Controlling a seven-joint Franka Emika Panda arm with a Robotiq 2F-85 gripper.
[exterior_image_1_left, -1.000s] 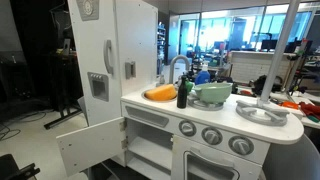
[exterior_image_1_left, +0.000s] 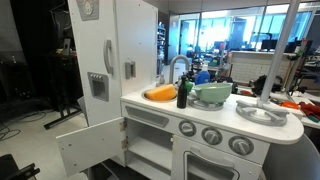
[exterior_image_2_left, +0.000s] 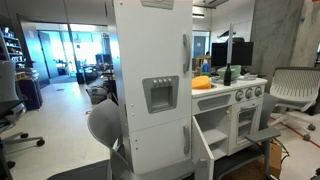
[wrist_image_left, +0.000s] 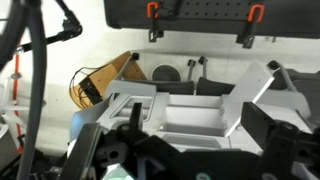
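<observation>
A white toy kitchen (exterior_image_1_left: 210, 120) stands with its lower cabinet door (exterior_image_1_left: 92, 146) swung wide open. On its counter, an orange item (exterior_image_1_left: 159, 92) sits at the sink, beside a small black bottle (exterior_image_1_left: 182, 96). A pale green container (exterior_image_1_left: 211, 92) rests farther right, over the stove knobs. In the wrist view my gripper is open, with no object between its fingers. White kitchen surfaces appear below it, blurred and partly covered by the dark gripper body. I cannot make out the gripper clearly in either exterior view.
A tall white fridge unit (exterior_image_2_left: 157, 85) adjoins the counter on one side. Grey chairs (exterior_image_2_left: 294, 88) stand around the kitchen. A brown cardboard box (wrist_image_left: 105, 75) lies on the floor in the wrist view. The open door takes up room before the cabinet.
</observation>
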